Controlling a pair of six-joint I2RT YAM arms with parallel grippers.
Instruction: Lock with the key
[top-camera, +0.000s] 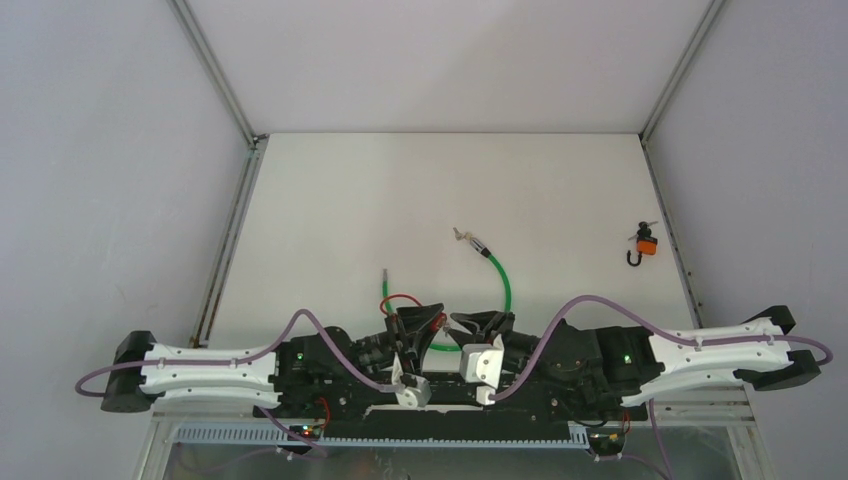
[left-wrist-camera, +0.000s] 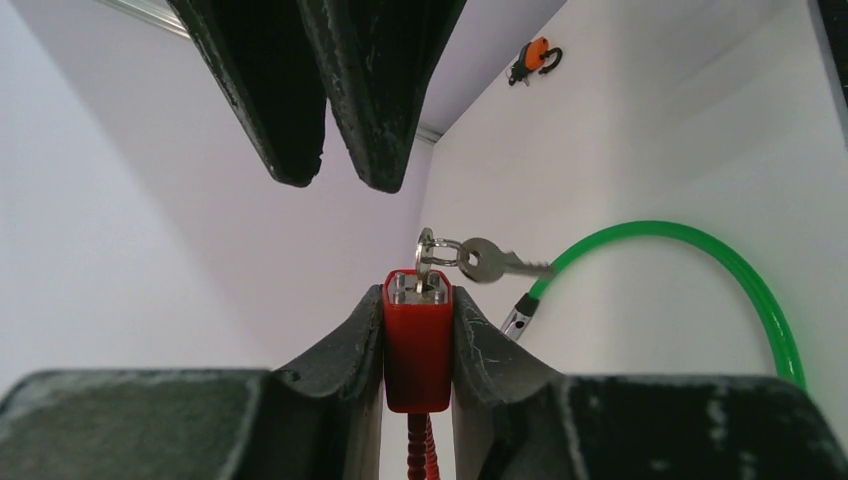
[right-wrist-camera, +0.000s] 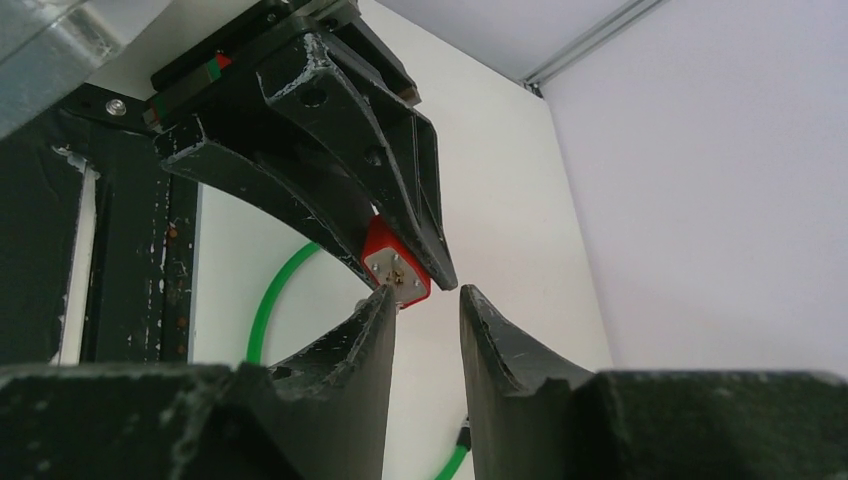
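Note:
A red padlock (left-wrist-camera: 417, 345) is pinched in my left gripper, its keyhole face turned towards the right arm. A key with a ring (left-wrist-camera: 425, 258) stands up from that face; how deep it sits cannot be told. A second key (left-wrist-camera: 488, 262) hangs sideways from the ring. Seen from the right wrist, the padlock (right-wrist-camera: 392, 268) lies beyond my right gripper, whose fingers are apart with no key clearly gripped. In the left wrist view, the right fingers (left-wrist-camera: 375, 110) hover above the ring, not touching it. From the top, the padlock (top-camera: 440, 320) is mostly hidden.
A green cable lock (top-camera: 504, 280) curves over the white table, with keys (top-camera: 460, 235) at its end. An orange padlock (top-camera: 647, 245) lies far right. The table's back half (top-camera: 400, 180) is clear. Both grippers almost meet near the front edge.

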